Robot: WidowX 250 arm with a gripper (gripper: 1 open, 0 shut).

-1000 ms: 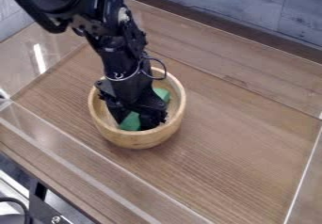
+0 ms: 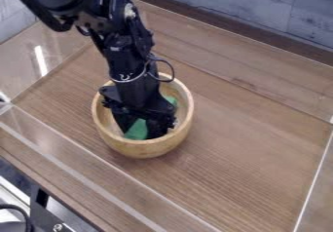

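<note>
A round wooden bowl (image 2: 143, 144) sits on the wooden table, with a green object (image 2: 136, 130) inside it. The black arm reaches down from the upper left, and its gripper (image 2: 146, 117) is inside the bowl over the green object, covering much of it. The fingers are dark against each other, so whether they are closed on the green object cannot be made out.
Bare table (image 2: 254, 129) spreads to the right and behind the bowl. A pale wall runs along the back. At the lower left is the table edge, with a dark cable or ring beyond it.
The arm and gripper have shifted slightly within the bowl, and the visible patches of the green object differ a little. The bowl stays in about the same place.
</note>
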